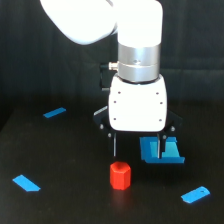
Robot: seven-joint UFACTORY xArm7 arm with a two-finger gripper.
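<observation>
A red block (120, 176) with a hexagonal outline stands on the black table, near the front and a little right of the picture's middle. The white gripper (137, 152) hangs above and apparently behind it, pointing down. Its two dark fingers are spread wide, with nothing visible between them. Behind the right finger sits a blue square item (174, 159) with a lighter blue middle, partly covered by the gripper. Whether it is a flat pad or a shallow tray, I cannot tell.
Blue strips mark the table at the back left (55, 112), front left (26, 183) and front right (195, 195). Bare black surface surrounds the red block, and a dark curtain closes off the back.
</observation>
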